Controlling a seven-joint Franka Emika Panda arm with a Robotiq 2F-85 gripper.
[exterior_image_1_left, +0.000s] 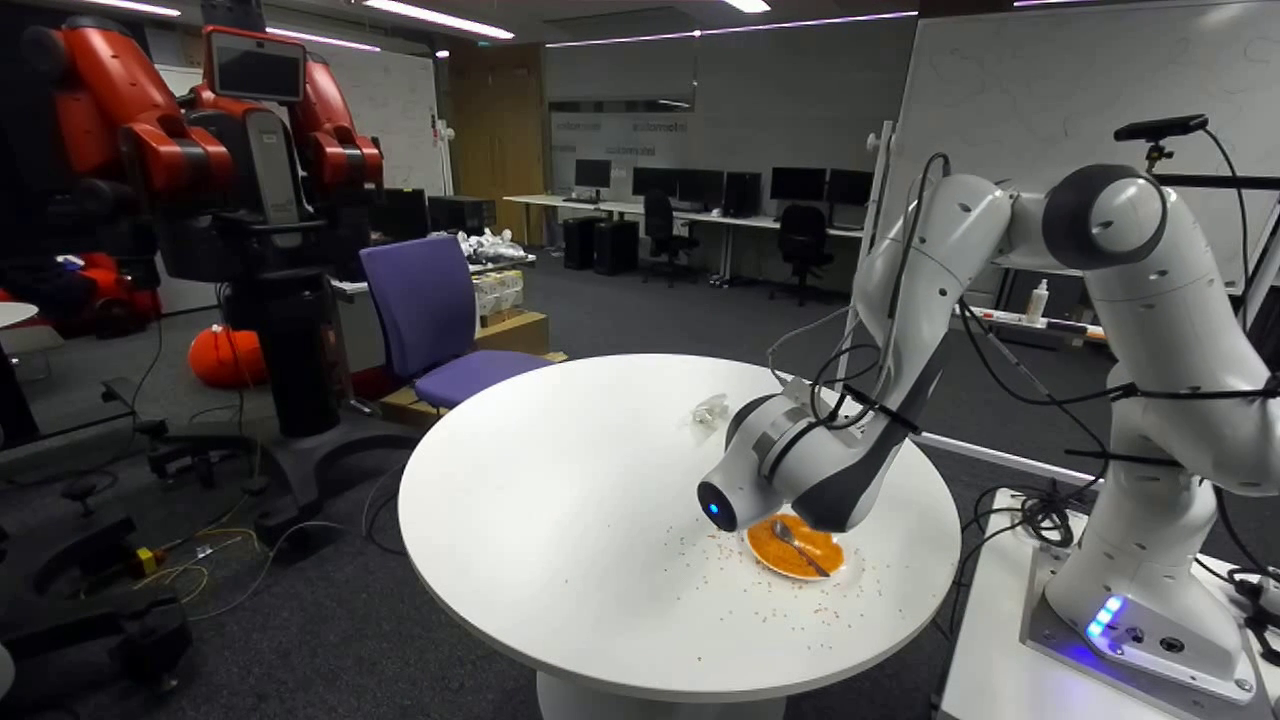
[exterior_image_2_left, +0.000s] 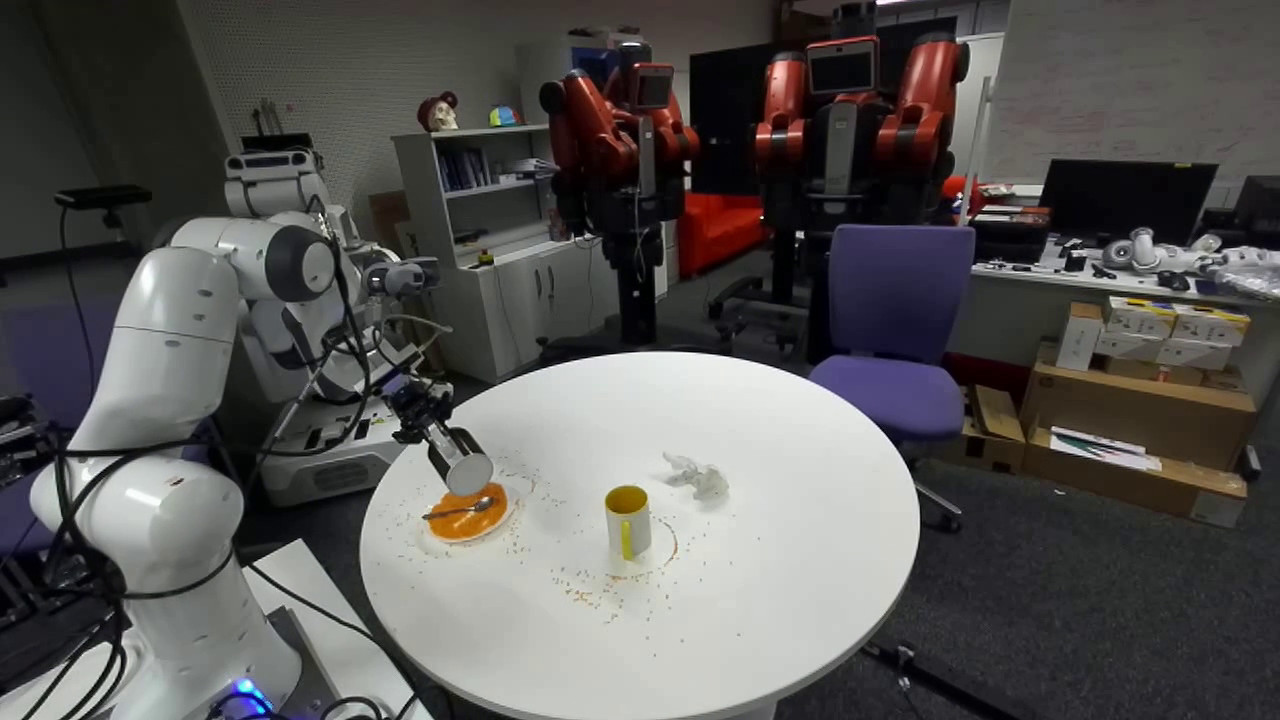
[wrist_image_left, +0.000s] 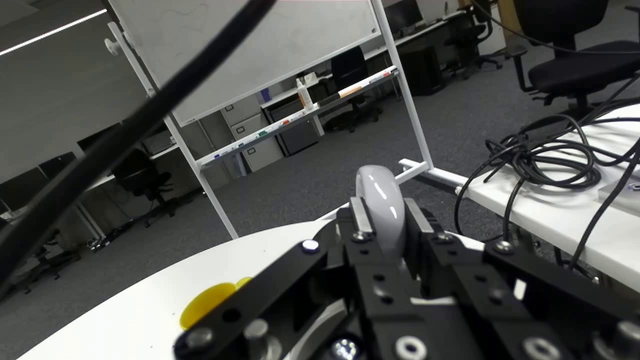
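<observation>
My gripper is shut on a pale, rounded handle that stands up between its two fingers. The handle seems to belong to a tilted cup (exterior_image_2_left: 469, 473), whose light round end faces the camera in exterior view 2. This held cup hangs above the far edge of a white plate covered in orange grains (exterior_image_2_left: 461, 523), and a metal spoon (exterior_image_2_left: 462, 509) lies across the grains. Whether anything is inside the held cup is hidden. In exterior view 1 the arm's wrist covers gripper and cup.
A white mug with yellow inside and handle (exterior_image_2_left: 627, 523) stands upright mid-table. Crumpled clear plastic (exterior_image_2_left: 697, 476) lies beyond it. Loose grains are scattered around plate and mug. The round white table (exterior_image_2_left: 792, 564) is clear on its right side.
</observation>
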